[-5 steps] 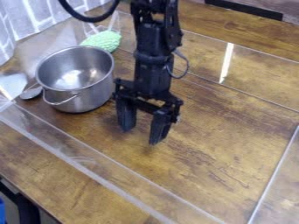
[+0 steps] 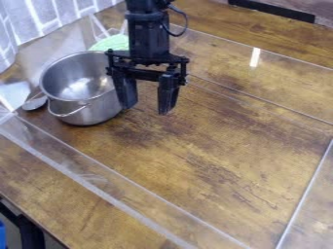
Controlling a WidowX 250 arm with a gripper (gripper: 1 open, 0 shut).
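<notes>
The black gripper (image 2: 147, 95) hangs over the wooden table (image 2: 221, 165), just right of a steel pot (image 2: 81, 107), with its fingers spread open and nothing visible between them. Its left finger is close to the pot's right side; whether they touch I cannot tell.
A pale green object (image 2: 109, 41) lies behind the pot, partly hidden by the arm. A small light metal item (image 2: 18, 93) sits at the far left. The right and front of the table are clear.
The gripper has moved up and back in the view and turned, its fingers now higher beside the pot. The pot looks unmoved.
</notes>
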